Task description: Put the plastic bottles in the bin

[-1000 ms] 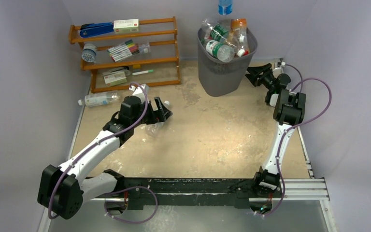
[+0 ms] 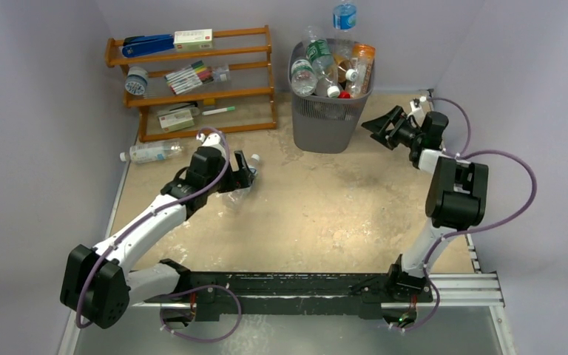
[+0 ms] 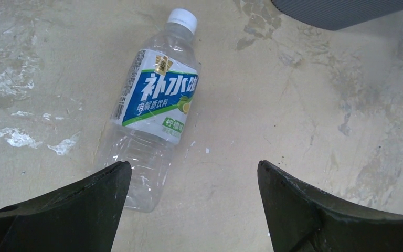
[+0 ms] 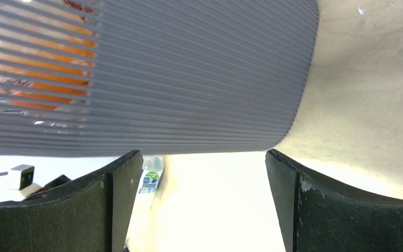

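Note:
A grey bin [image 2: 322,129], heaped with plastic bottles, stands upright at the back centre; its ribbed side [image 4: 199,79] fills the upper right wrist view. My open left gripper [image 2: 238,171] hangs over a clear labelled bottle [image 3: 152,100], which lies on its side, its cap away from the fingers in the left wrist view and partly hidden from above. Another bottle [image 2: 151,152] lies at the left by the shelf. My right gripper [image 2: 381,127] is open just right of the bin, nothing between its fingers.
A wooden shelf [image 2: 200,94] with boxes, pens and a jar stands at the back left. Walls border the floor on the sides and back. The middle and front of the floor are clear.
The bin has shifted left, away from the right wall. My right arm has swung slightly, its gripper moving a little left and down in the top view. The left gripper has moved only slightly.

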